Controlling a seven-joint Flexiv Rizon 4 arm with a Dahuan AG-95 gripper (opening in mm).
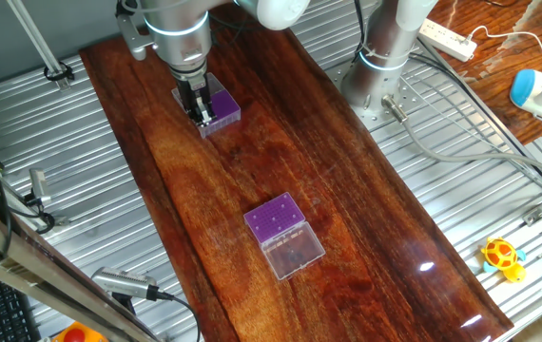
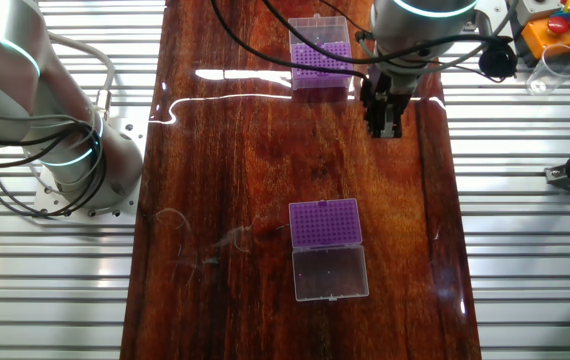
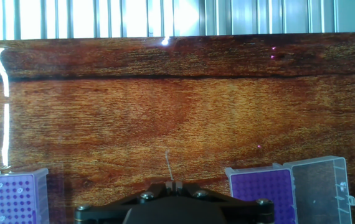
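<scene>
My gripper (image 1: 202, 116) hangs over the far end of the wooden table, and in exterior view 1 it overlaps part of a purple-racked box (image 1: 224, 105). Exterior view 2 shows the gripper (image 2: 386, 130) beside that box (image 2: 322, 62), apart from it and above bare wood. Its fingers are together in the wrist view, where the gripper has nothing visible between them. A second box, with a purple rack (image 1: 273, 218) and a clear lid (image 1: 293, 252) laid open, rests mid-table. Several small pale pieces dot its rack (image 3: 6, 200).
The wooden table (image 2: 235, 200) is clear between and around the two boxes. Dark cables (image 2: 295, 52) cross above the far box in exterior view 2. The robot's base column (image 1: 366, 81) stands by the table's edge. A toy turtle (image 1: 502, 256) lies off the table.
</scene>
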